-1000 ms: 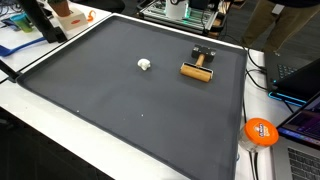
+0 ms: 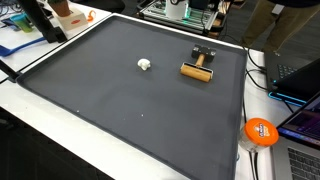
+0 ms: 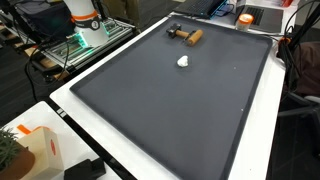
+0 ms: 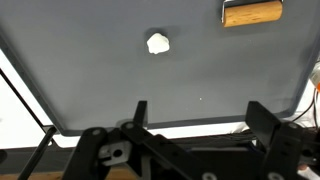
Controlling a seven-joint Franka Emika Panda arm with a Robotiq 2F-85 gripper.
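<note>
A small white lump (image 2: 144,64) lies on the grey board, toward its far side. The wrist view shows the lump (image 4: 158,43) upper left of centre. To its right on the board rests an orange-brown roller with a black part (image 2: 197,72); its roller (image 4: 252,13) is at the top right of the wrist view. My gripper is open, its two dark fingers wide apart at the bottom of the wrist view, with nothing but bare board between them. Both objects are clear of the fingers. Neither exterior view shows the gripper.
The grey board (image 3: 170,110) is otherwise bare, with a wide free area. A jar with an orange lid (image 2: 261,132) and a laptop (image 2: 296,80) stand beyond its right side. A plant pot (image 3: 14,158) stands near the front left corner in the second exterior view.
</note>
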